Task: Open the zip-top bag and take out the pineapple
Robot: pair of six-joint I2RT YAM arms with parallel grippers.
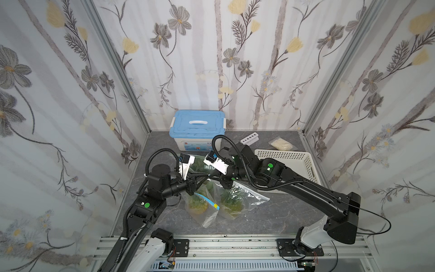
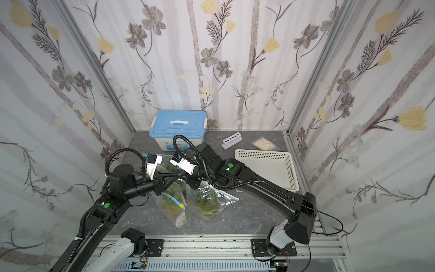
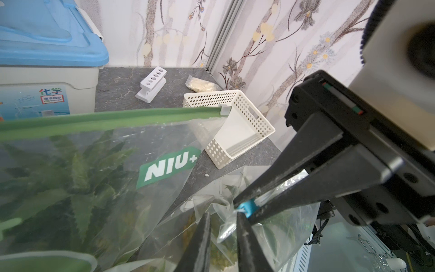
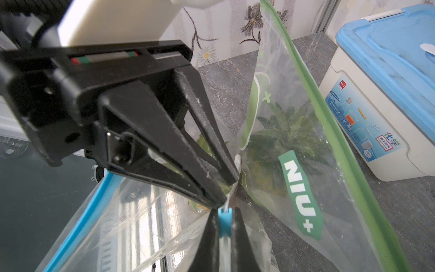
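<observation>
A clear zip bag with a pineapple lies front centre, its blue zipper strip visible. My right gripper is shut on this bag's zip edge, at a small blue piece. My left gripper is part open just beside it, fingertips at the same edge; whether film lies between them is unclear. A second bag with greenery lies to the right. A green-zip NIU+ bag with leafy contents stands behind the grippers.
A blue-lidded box stands at back left. A white basket, a white holder and a small packet lie right and back. Bare table shows along the front edge.
</observation>
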